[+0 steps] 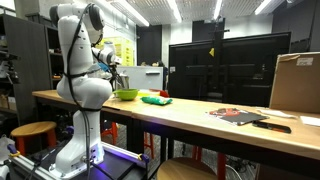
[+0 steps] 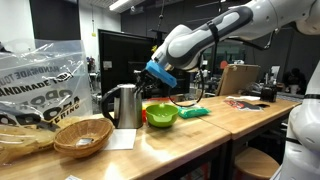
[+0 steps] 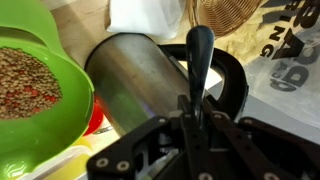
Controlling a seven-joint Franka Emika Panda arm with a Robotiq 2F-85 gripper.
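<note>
In the wrist view my gripper is shut on a slim, dark blue-grey utensil; its rounded end points away from the fingers. Below it appears a silver metal pitcher with a black handle. To the left is a green bowl holding small brown pieces, some of them red. Exterior view 2 places the pitcher upright on the table beside the green bowl, with the arm reaching over from the right. Whether the utensil touches the pitcher cannot be told.
A wicker basket stands left of the pitcher, near a printed plastic bag. Behind the bowl, a green packet lies on the table. Farther along are dark flat items. Much of the table's middle is free.
</note>
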